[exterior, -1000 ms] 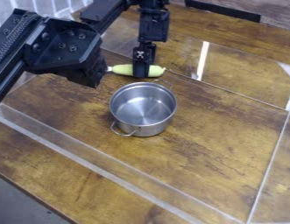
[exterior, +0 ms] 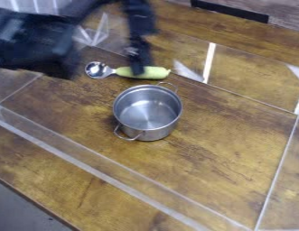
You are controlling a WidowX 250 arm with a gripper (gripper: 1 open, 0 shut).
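Observation:
A steel pot (exterior: 146,114) with a looped handle sits on the wooden table. Behind it lie a yellow-green corn-like object (exterior: 152,73) and, at its left end, a shiny metal spoon (exterior: 98,69). The black gripper (exterior: 137,63) is motion-blurred, hanging over the green object's middle; its fingers are too blurred to show their state.
The arm fills the upper left. Clear plastic panels and strips border the work area (exterior: 218,180) of the table. The wood right of and in front of the pot is free.
The arm and gripper have shifted left and upward, uncovering the spoon at the left end of the green object. The pot has not moved.

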